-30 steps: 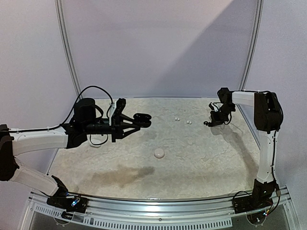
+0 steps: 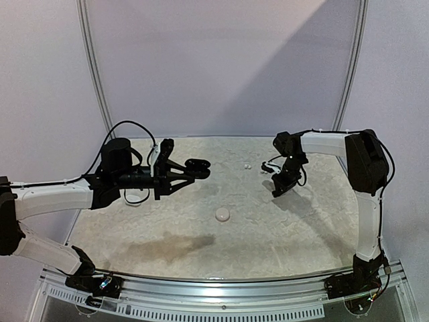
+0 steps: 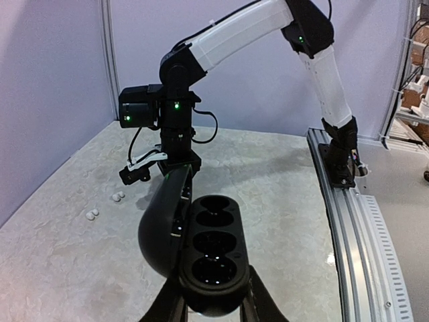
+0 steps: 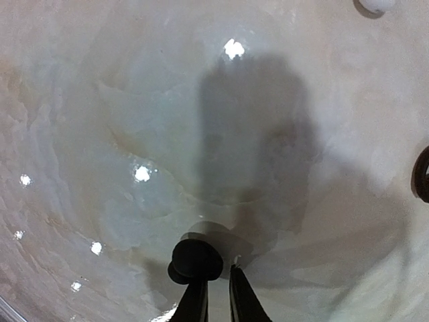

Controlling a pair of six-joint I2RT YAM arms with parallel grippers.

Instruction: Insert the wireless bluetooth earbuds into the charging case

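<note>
My left gripper [image 2: 191, 176] is shut on the black charging case [image 3: 214, 241], held above the table's left half. Its lid stands open, and round dark hollows show inside. Over the table's right side is my right gripper, low and pointing down. Its fingers look close together, with a narrow gap that seems empty. A small black earbud-like piece [image 4: 194, 260] shows at the tip of the left-hand finger in the right wrist view; whether it is gripped cannot be told. White earbud-like pieces [image 3: 118, 196] lie on the table near the right gripper.
A round white disc [image 2: 222, 215] lies mid-table. Another white object [image 2: 133, 200] sits under the left arm. A dark round thing [image 4: 422, 176] is cut off at the right wrist view's edge. The front of the table [image 2: 268, 248] is clear.
My right gripper has moved left and toward the front edge. Small black pieces seen beside it earlier no longer show apart from it in the top view. The left arm and case look nearly still.
</note>
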